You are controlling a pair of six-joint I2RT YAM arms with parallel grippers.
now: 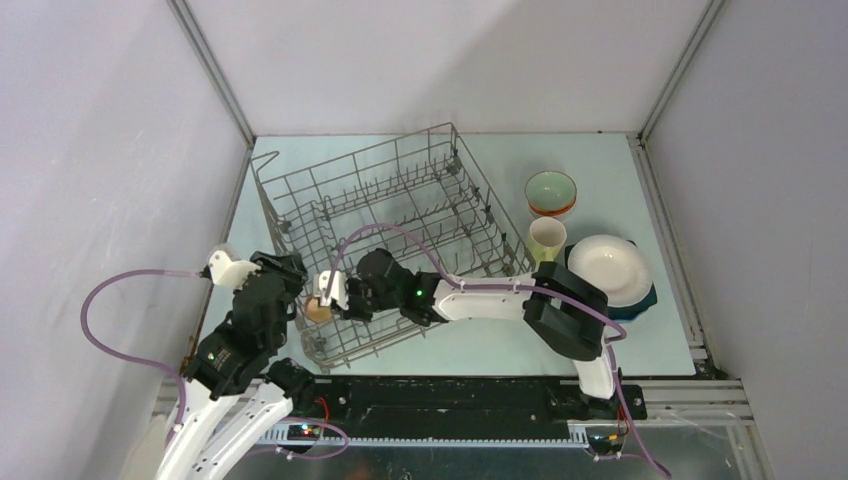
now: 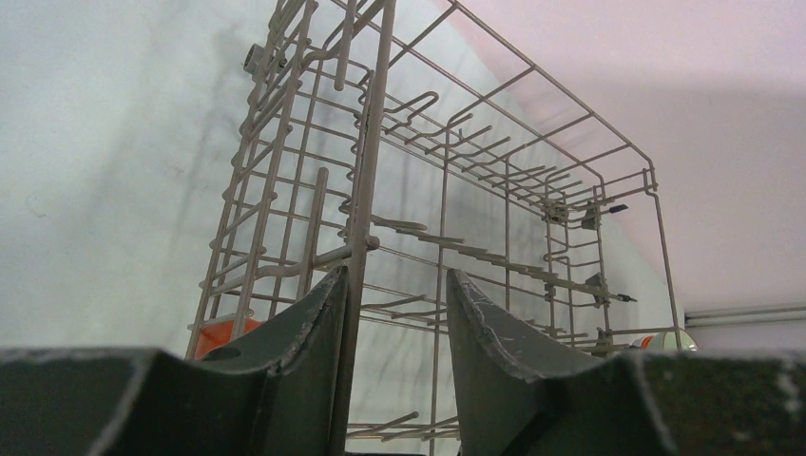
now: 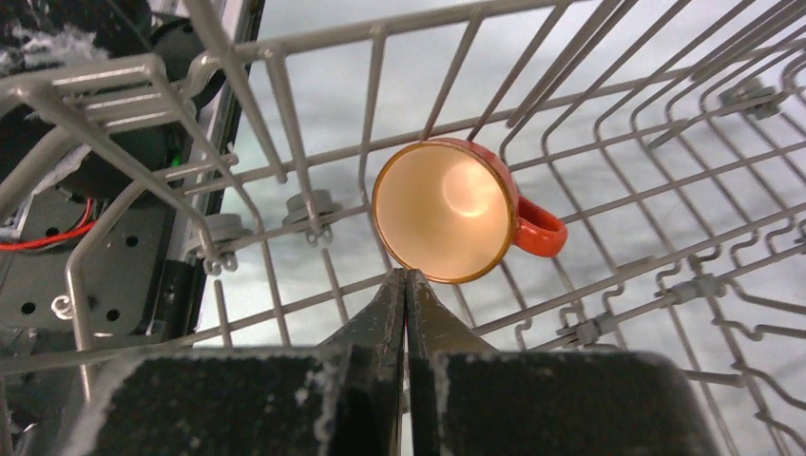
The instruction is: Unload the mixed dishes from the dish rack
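Note:
A red-orange cup [image 3: 447,211] with a cream inside lies tipped in the wire dish rack [image 1: 395,170], its mouth towards the right wrist camera and its handle pointing right. Part of the cup [image 2: 217,335] shows through the rack bars in the left wrist view. My right gripper is shut with nothing between its fingers; the tips appear just below the cup's rim, and the cup is outside them. At the rack's left side, my left gripper stands open, a thick rack bar running along the inner side of one finger.
To the rack's right are stacked bowls [image 1: 551,190], a pale yellow-green cup [image 1: 547,238] and a white plate [image 1: 609,270] on a dark blue dish. The rack's upright wires surround the cup. The upper part of the rack looks empty.

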